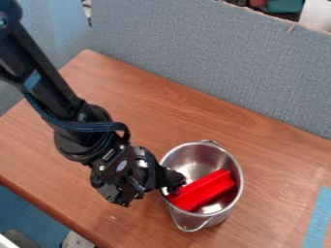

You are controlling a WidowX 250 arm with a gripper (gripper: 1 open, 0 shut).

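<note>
A steel pot [207,153] stands on the wooden table near the bottom centre. A red block [207,190] lies inside it, tilted along the pot's width. My black gripper [172,182] reaches over the left rim of the pot, its tip next to the left end of the red object. The fingertips are dark and partly hidden, so their spacing is hard to make out.
The wooden tabletop [116,87] is clear behind and left of the pot. A grey padded wall [220,68] runs along the back. A strip of blue tape [318,218] is at the right.
</note>
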